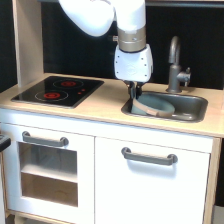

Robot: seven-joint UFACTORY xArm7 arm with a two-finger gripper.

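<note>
A pale blue-green pot [156, 103] is in the sink [190, 115], low in the basin and apparently tilted, so that mostly its upper part shows. Just at the left edge of the pot, my gripper [134, 93] points down over the sink. Its dark fingers are small here and partly merge with the dark basin. Whether they are around the pot's rim or only beside it cannot be made out.
Behind the sink rises a dark faucet [176, 68]. To the left lies a black cooktop [60, 91] with red-ringed burners, clear of objects. Wooden counter [106, 104] lies bare between them. White cabinet doors [150, 185] stand below.
</note>
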